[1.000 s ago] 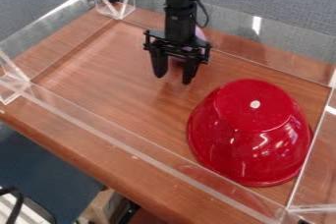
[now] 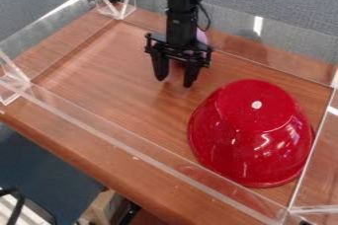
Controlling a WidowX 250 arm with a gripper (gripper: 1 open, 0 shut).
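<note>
My black gripper (image 2: pixel 177 70) hangs low over the wooden table (image 2: pixel 103 91) near its back middle, fingertips pointing down. A pink object (image 2: pixel 203 37) is partly hidden behind it; I cannot tell whether anything is between the fingers. A large upturned red bowl (image 2: pixel 250 132) sits on the right front of the table.
Clear plastic walls (image 2: pixel 238 31) border the table. The left and middle of the tabletop are bare. A grey wall stands behind, and dark floor shows at lower left.
</note>
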